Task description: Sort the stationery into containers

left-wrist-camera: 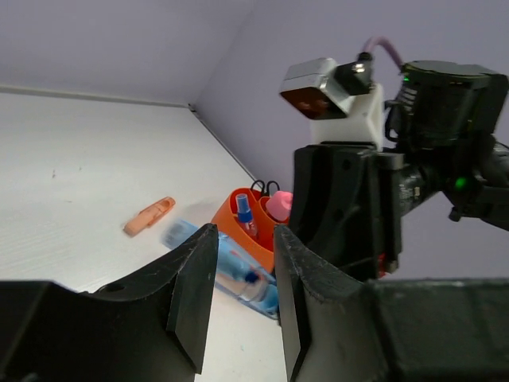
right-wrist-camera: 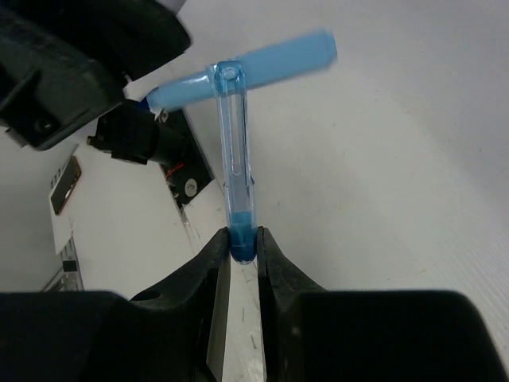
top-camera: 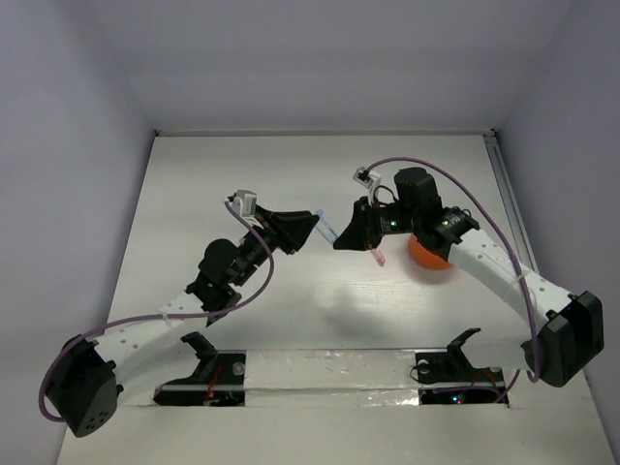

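Note:
A clear tube with a blue end, perhaps a pen, points up from my right gripper, which is shut on that blue end. Across its far end runs a light-blue bar; I cannot tell whether the two are one piece. From above, the piece spans the small space between both grippers. My left gripper has its fingertips apart, with the light-blue and clear piece showing through the gap. Whether those fingers grip it is unclear. The right gripper faces the left gripper closely.
An orange container at the right holds a blue-topped item, something pink and dark loops like scissor handles. A small orange-pink piece lies on the table. The table's left and back are bare.

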